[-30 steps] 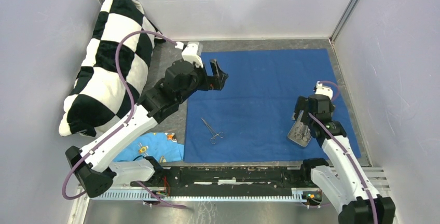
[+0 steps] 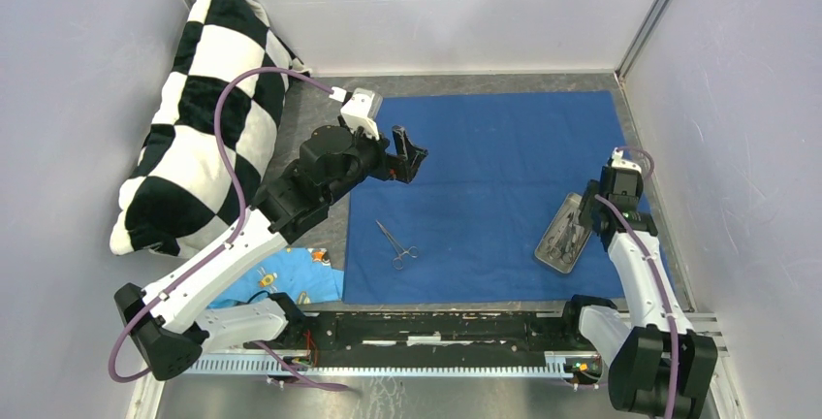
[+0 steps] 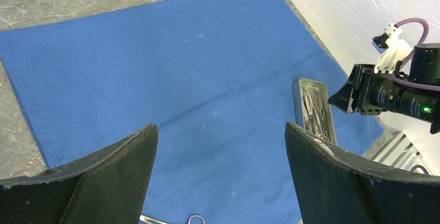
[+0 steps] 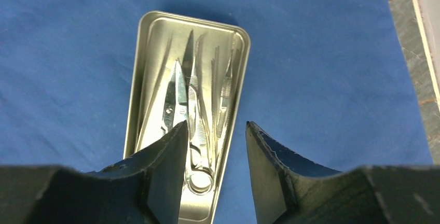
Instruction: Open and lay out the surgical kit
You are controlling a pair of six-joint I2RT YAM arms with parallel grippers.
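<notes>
A metal tray (image 4: pixel 238 110) with several instruments lies on the right side of the blue cloth (image 2: pixel 475 177). Inside it are scissors (image 4: pixel 200 181), tweezers (image 4: pixel 225 97) and other slim tools, some overlapping. My right gripper hovers over the tray's right edge, its fingers apart and nothing between them. One ringed clamp (image 2: pixel 394 242) rests alone on the cloth's left half, and only a bit of it shows at the bottom of the left wrist view. My left gripper stands open and empty above the cloth's upper left.
A checkered cushion (image 2: pixel 208 128) leans on the left wall. Light blue patterned fabric (image 2: pixel 276 276) lies below it, beside the left arm's base. The right wall stands close to the right arm. The cloth's middle and far part are bare.
My right gripper has shifted rightwards, uncovering more of the tray. The left arm has barely moved. The lone clamp stays in place.
</notes>
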